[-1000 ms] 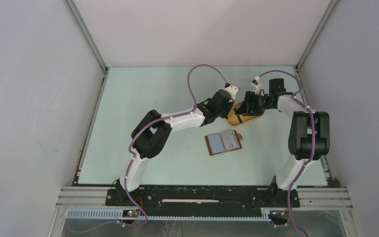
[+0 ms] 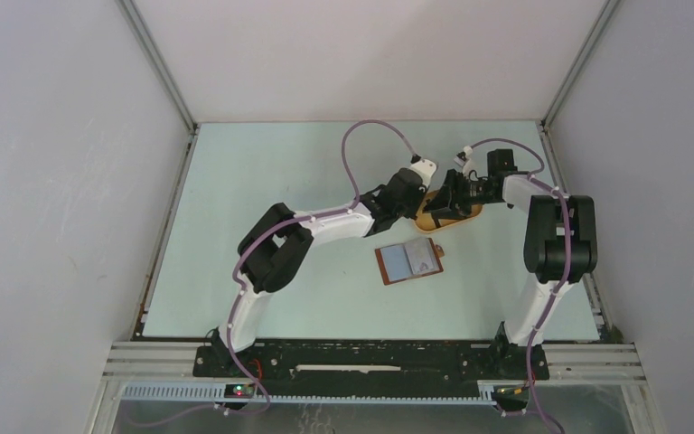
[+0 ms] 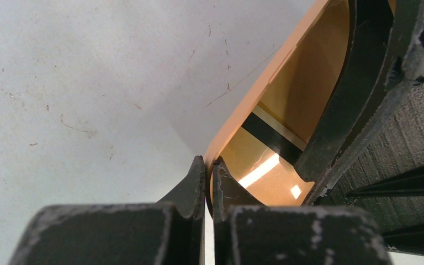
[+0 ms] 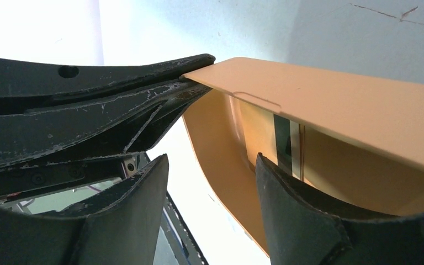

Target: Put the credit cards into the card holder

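Observation:
The card holder (image 2: 408,260), an open brown wallet with pale blue and grey panels, lies flat on the table in the top view. Behind it is a tan oval tray (image 2: 429,227). Inside the tray a card with a dark stripe shows in part; the right wrist view has this dark stripe (image 4: 282,142) too. My left gripper is shut on the tray's rim, which runs between its fingertips. Over the tray, my right gripper stands part open, and no card shows between its fingers. Its body covers part of the tray.
The two grippers sit close together at the tray, with a left gripper finger (image 4: 143,83) near the right one. A small brown tab (image 2: 439,250) sticks out at the holder's right. Left and front of the table (image 2: 325,307) are clear.
My right arm has shifted slightly left and toward the front, and the right gripper now covers more of the dark stripe. The left gripper and tray have moved only slightly; the holder is unmoved.

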